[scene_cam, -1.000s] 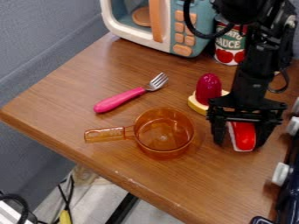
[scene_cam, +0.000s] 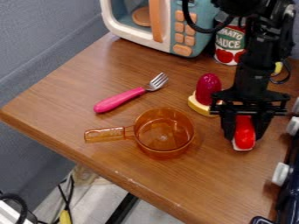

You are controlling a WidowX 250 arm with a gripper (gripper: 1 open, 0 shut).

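My black gripper (scene_cam: 246, 109) is low over the right side of the table, around a red object with a white bottom (scene_cam: 243, 133) that stands or lies there; whether the fingers grip it is unclear. Just behind and left of it a dark red piece (scene_cam: 208, 87) sits by a yellow one (scene_cam: 198, 106). An orange translucent pan (scene_cam: 163, 131) lies left of the gripper, and a pink-handled fork (scene_cam: 117, 100) lies farther back on the left.
A toy microwave (scene_cam: 160, 22) and a tomato can (scene_cam: 228, 45) stand at the back. A dark appliance with white knobs (scene_cam: 286, 197) lines the right edge. The wooden table (scene_cam: 70, 87) is fairly clear at left.
The gripper has shifted slightly, and the red object between or below its fingers looks a little more upright and narrower than before.
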